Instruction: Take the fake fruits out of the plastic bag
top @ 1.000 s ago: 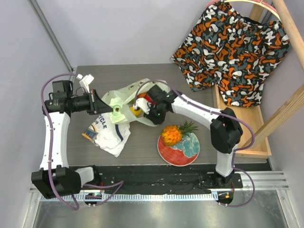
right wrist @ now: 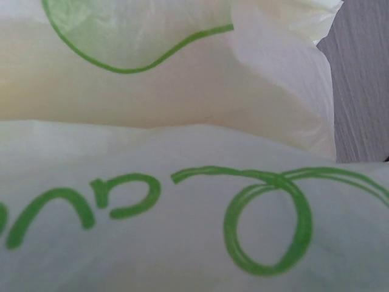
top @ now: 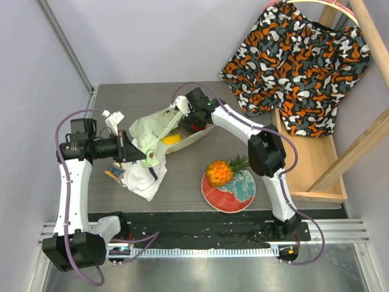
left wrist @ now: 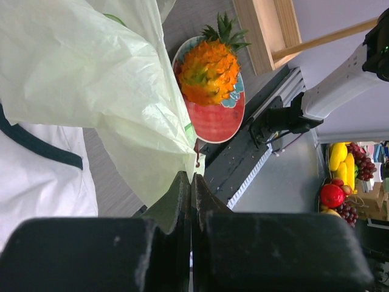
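The pale plastic bag (top: pixel 146 129) lies across the table's middle, its mouth spread. A yellow fruit (top: pixel 172 139) shows inside, with something red (top: pixel 197 128) farther right, mostly covered by the right arm. My left gripper is shut on the bag's near-left edge, where the thin film meets its fingertips. Over the bag's right part, my right gripper (top: pixel 192 120) points down, its fingers hidden from above. Bag film with green print (right wrist: pixel 267 225) fills most of the right wrist view, with a strip of grey table at its upper right. A pineapple (top: pixel 219 173) rests on the red plate (top: pixel 222 199).
A white cloth (top: pixel 144 179) lies in front of the left gripper. The wooden rack (top: pixel 310 164) with patterned cloth (top: pixel 298 67) stands at the right. Bare table (top: pixel 182 182) shows between cloth and plate.
My right gripper has moved away from the table's front toward the back of the bag. The bag's near side has shifted, and the red thing is now partly covered. The left arm has moved slightly.
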